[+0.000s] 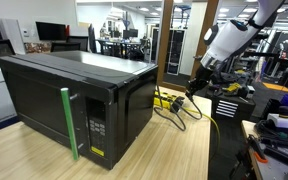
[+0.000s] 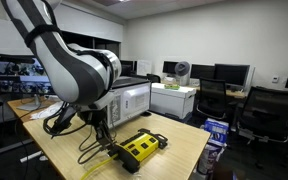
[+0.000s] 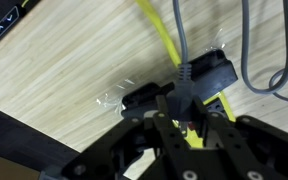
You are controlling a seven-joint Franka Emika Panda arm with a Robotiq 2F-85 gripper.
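In the wrist view, my gripper is shut on a dark plug (image 3: 183, 90) with a grey cord running up from it. One black finger (image 3: 217, 74) lies on each side of the plug. Beneath and beyond the fingers shows part of a yellow power strip (image 3: 221, 108), largely covered by the gripper. Exterior view 2 shows the yellow-and-black strip (image 2: 141, 147) on the table beside the arm. Whether the plug touches the strip or sits in a socket cannot be told.
A large black microwave (image 1: 84, 100) stands on the wooden table (image 1: 159, 155), a green strip along its front. Grey cord loops (image 3: 247, 50) and a yellow cable (image 3: 162, 27) lie close to the gripper. The table's near side is bare.
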